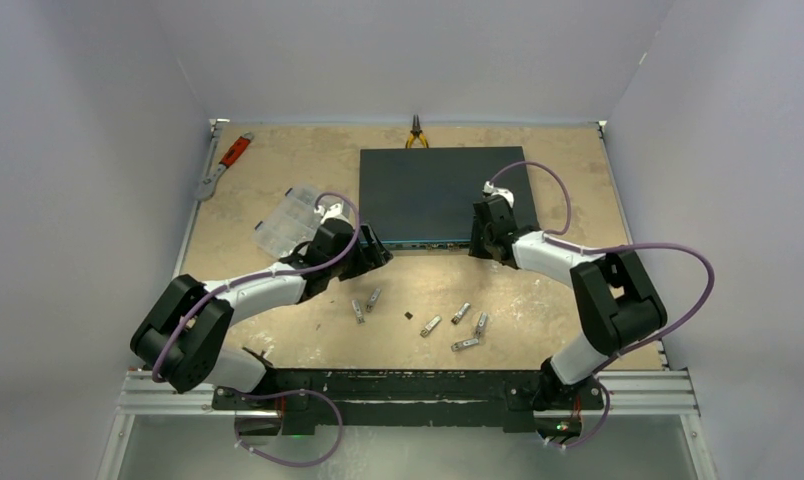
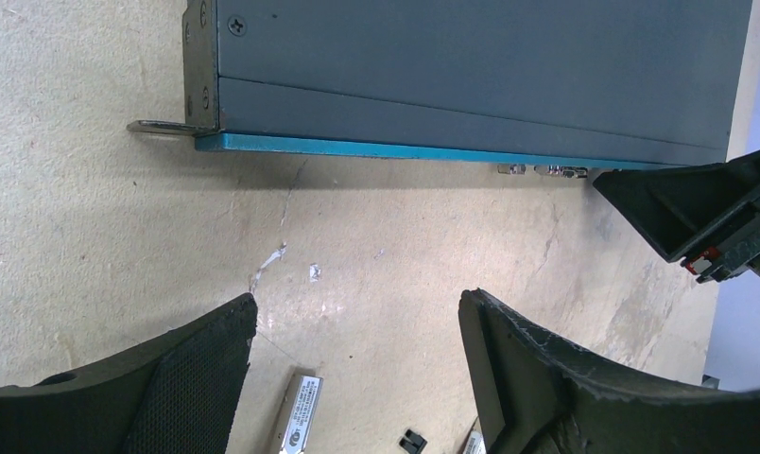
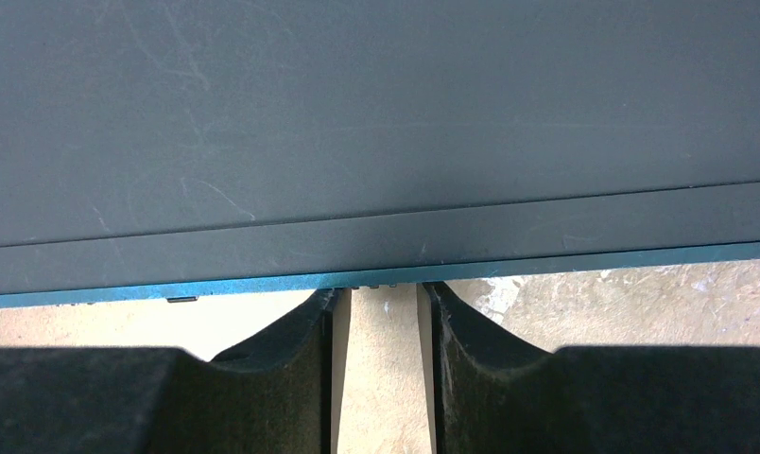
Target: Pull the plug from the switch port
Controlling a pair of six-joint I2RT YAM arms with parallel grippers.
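The dark switch (image 1: 438,190) with a blue front edge lies at the back of the table. At its front edge, toward the right, my right gripper is closed down to a narrow gap. Small dark bits of what I take for the plug (image 3: 376,286) show between its fingertips, under the edge; the rest is hidden, so the grip itself is hard to make out. Silver port parts (image 2: 558,171) stick out below the blue edge, left of the right gripper. My left gripper stands open before the switch's left part, nothing between its fingers.
Several loose metal modules (image 1: 432,326) and a small black piece (image 1: 409,315) lie in front of the switch. A clear plastic box (image 1: 278,233) stands at left, a red-grey tool (image 1: 224,165) beyond it. Pliers (image 1: 416,134) lie behind the switch.
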